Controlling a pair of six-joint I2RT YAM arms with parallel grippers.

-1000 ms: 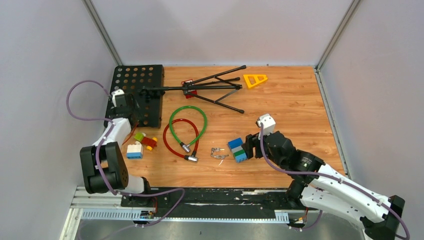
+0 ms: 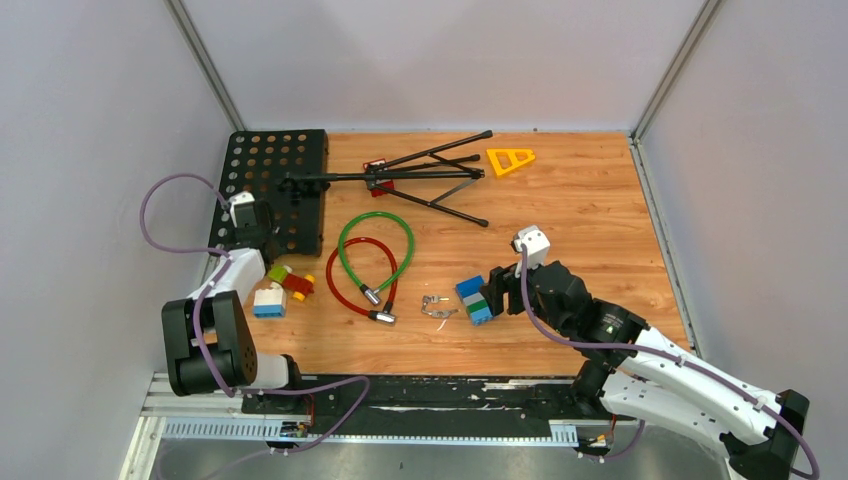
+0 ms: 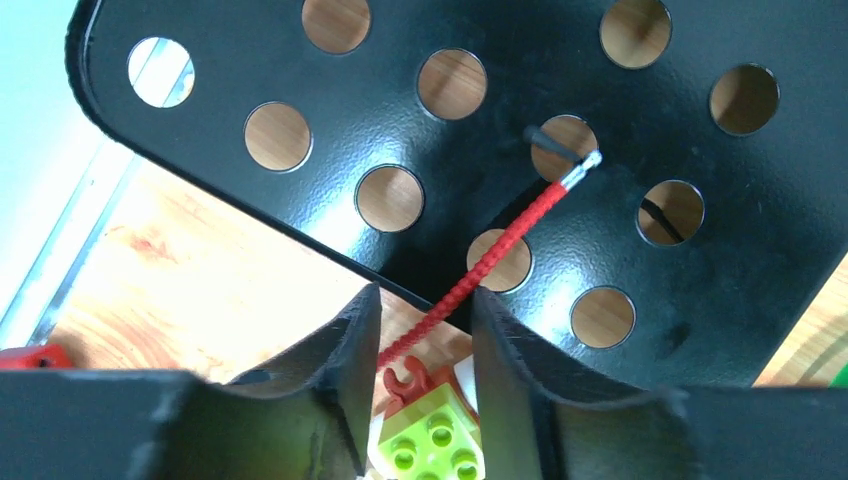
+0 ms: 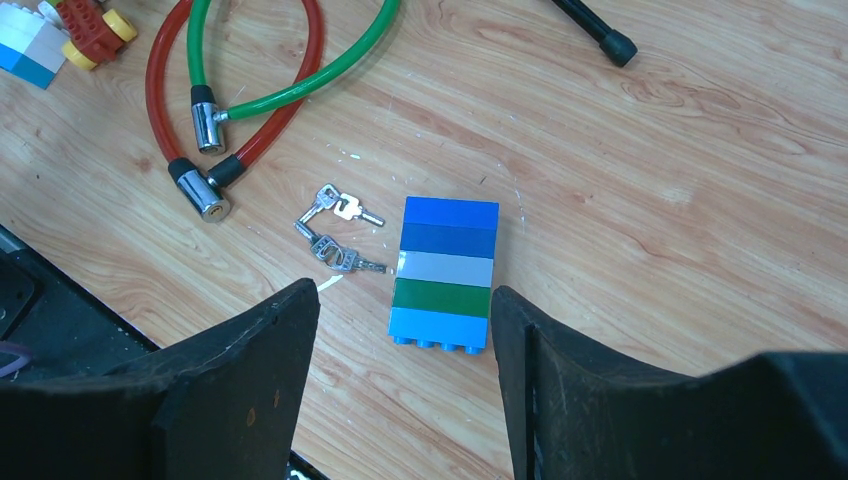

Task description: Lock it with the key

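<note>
Several small silver keys (image 4: 340, 255) lie on the wood just left of a striped block stack (image 4: 445, 268). Behind them to the left, a red cable lock (image 4: 160, 75) and a green cable lock (image 4: 345, 65) overlap as loops, each with a silver cylinder. My right gripper is open over the stack's area, its fingers apart and empty. Above the black perforated tray, my left gripper has a gap between its fingers. A thin red cord (image 3: 510, 230) with a metal tip runs up past that gap; its lower end is hidden behind one finger.
The black tray (image 2: 310, 225) fills the back left, with a black tripod (image 2: 430, 174), its legs spread, reaching right from it. A yellow triangle (image 2: 511, 152) sits at the back. Toy bricks (image 2: 270, 302) lie near the left arm. Bare table stretches across the right.
My left gripper has come slightly toward the table's front. An orange-red strand seen beside the left arm a second ago no longer shows there. The right arm and the keys look unmoved.
</note>
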